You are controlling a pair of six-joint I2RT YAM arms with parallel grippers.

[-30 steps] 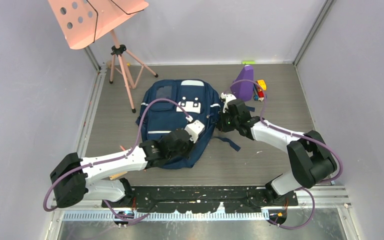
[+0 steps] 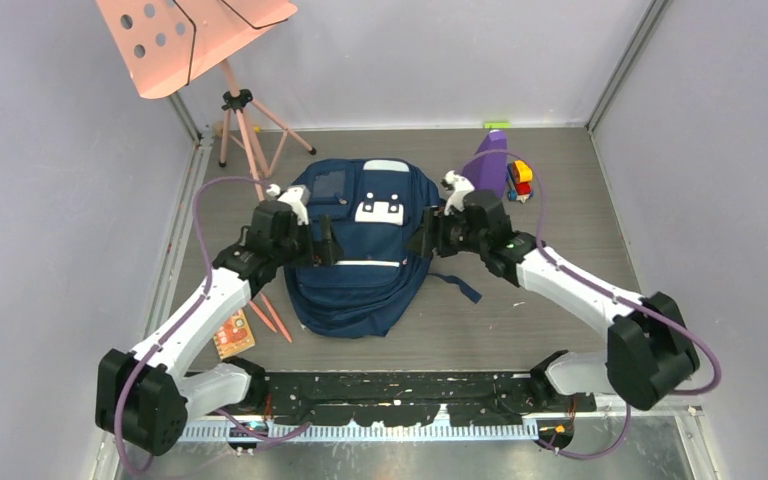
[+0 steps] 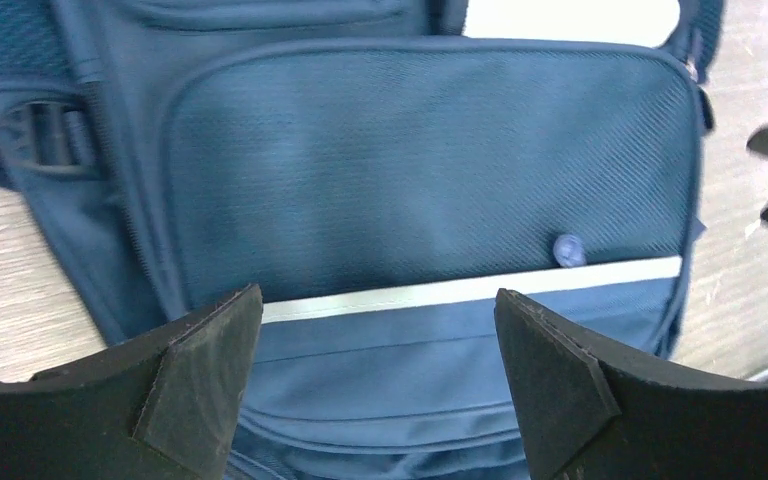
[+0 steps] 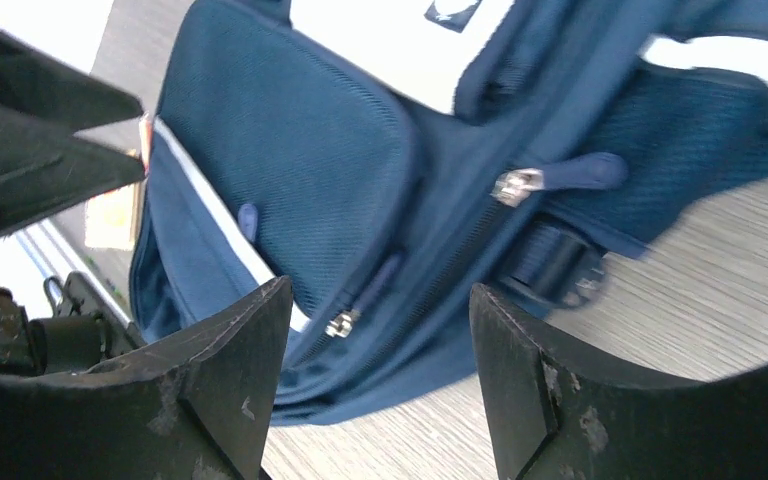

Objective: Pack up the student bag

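Observation:
A navy backpack (image 2: pixel 360 300) lies flat in the middle, front pockets upward, a white reflective strip across the lower one (image 3: pixel 430 292). My left gripper (image 2: pixel 317 243) is open over the bag's left-middle part; its spread fingers frame that lower pocket in the left wrist view. My right gripper (image 2: pixel 425 232) stands open above the bag's right edge, by zipper pulls (image 4: pixel 580 172) seen in the right wrist view. Neither has anything visible between its fingers.
A purple object (image 2: pixel 487 165) and red-yellow toy (image 2: pixel 520 175) stand back right. An orange booklet (image 2: pixel 233 337) lies front left. A pink easel (image 2: pixel 190 40) stands back left. Floor right of the bag is largely clear.
My left gripper has swung up and left from the bag's lower right to over its middle-left. My right gripper has shifted left to the bag's edge.

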